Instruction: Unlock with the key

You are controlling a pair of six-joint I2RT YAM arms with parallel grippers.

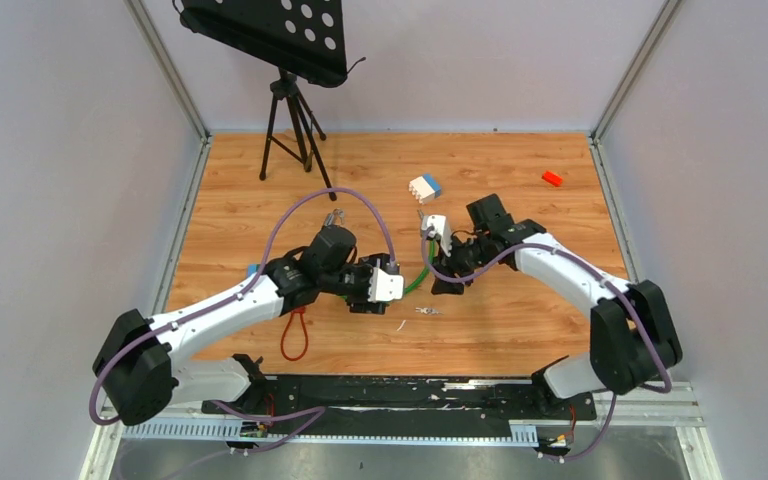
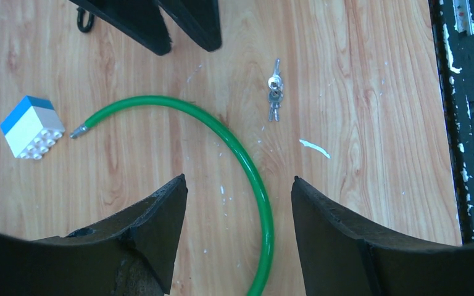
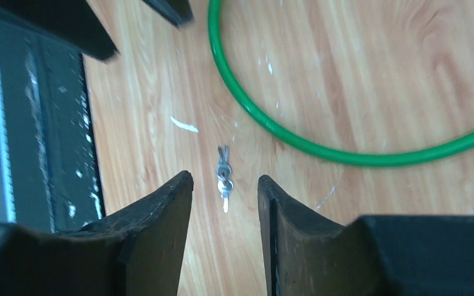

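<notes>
Small silver keys [image 1: 428, 310] lie loose on the wooden table, joined in a short chain. Beyond the tips of my right gripper, the same keys [image 3: 224, 176] show through its open fingers, on the table below. My left gripper is open too, with nothing between its fingers; the keys [image 2: 275, 89] are ahead of it. A green cable [image 2: 247, 161] curves across the table, one metal tip free near a block. Its other end is hidden in the wrist views, so I cannot tell whether a lock is there.
A white and blue block [image 1: 423, 188] and a red block [image 1: 552, 178] sit toward the back. A red loop [image 1: 295, 340] lies at front left, and a black stand [image 1: 300, 110] rises at back left. The two grippers are close together.
</notes>
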